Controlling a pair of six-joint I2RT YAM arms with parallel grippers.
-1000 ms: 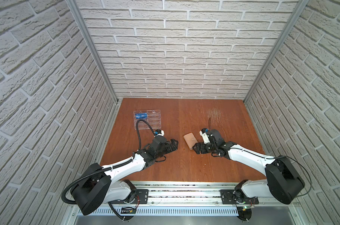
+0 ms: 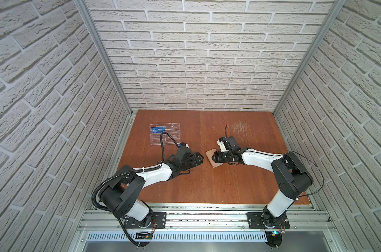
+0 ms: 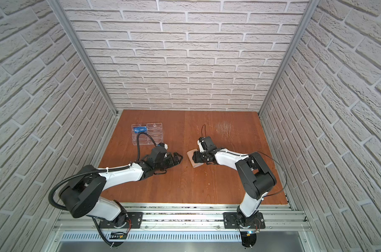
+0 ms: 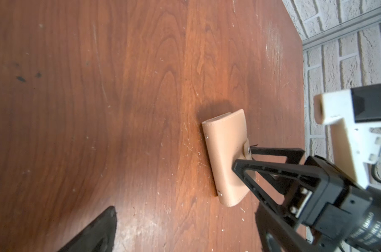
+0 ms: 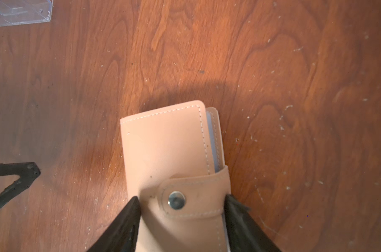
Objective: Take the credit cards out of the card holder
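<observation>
A tan leather card holder point(image 5: 165, 142) rests on the wooden table, strapped with a snap flap point(image 5: 199, 199); a pale layer shows along its right edge. My right gripper straddles the holder, one finger at each long side and close to or touching it; whether they grip cannot be told. The same holder point(image 4: 224, 155) stands out in the left wrist view, partly behind the right gripper's fingers point(image 4: 278, 170). Left of it, my left gripper is open and empty. Any cards are mostly hidden inside.
A clear compartment box point(image 2: 171, 136) holding a blue item point(image 2: 158, 129) sits at the back left of the table. Bare wood lies in front of and behind the holder.
Over the last second my right gripper has moved back, down and slightly left, over the card holder. My left gripper has shifted a little right toward it. The holder has stayed in about the same place.
</observation>
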